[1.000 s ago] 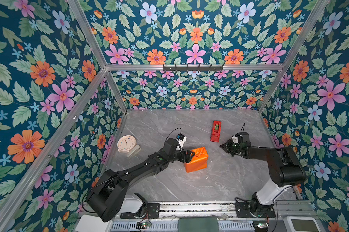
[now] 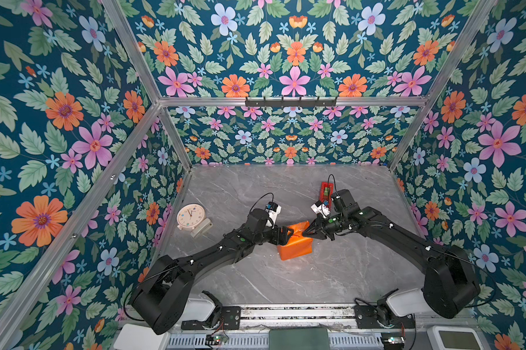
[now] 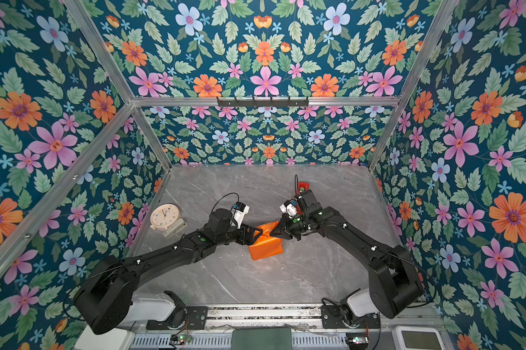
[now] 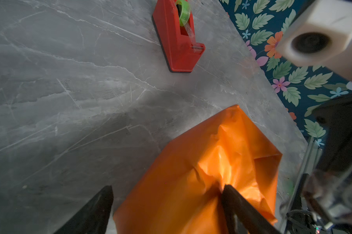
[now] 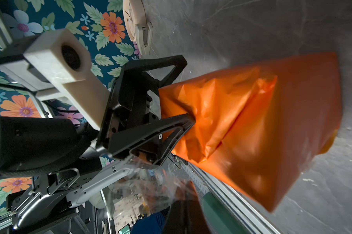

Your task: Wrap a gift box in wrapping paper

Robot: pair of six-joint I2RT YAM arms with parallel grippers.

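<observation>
A box wrapped in orange paper (image 2: 296,249) stands on the table between my arms. Its near end, in the right wrist view, has creased, folded paper (image 5: 219,113). My left gripper is open at the box's left side, one of its fingers (image 4: 242,212) pressed against the orange paper. From the right, my right gripper reaches over the box, shut. A hazy see-through patch shows by its tips; whether that is tape I cannot tell. At the back stands a red tape dispenser (image 4: 178,42) with a green roll, partly hidden by the right arm in the top views.
A round clock (image 2: 191,216) with a pale clip-like object (image 2: 201,227) lies at the table's left. The front and back left of the grey table (image 2: 239,180) are clear. Both arms crowd the box.
My right arm has swung left and forward from the bare table right of the dispenser to the box. The left arm and the box look unmoved.
</observation>
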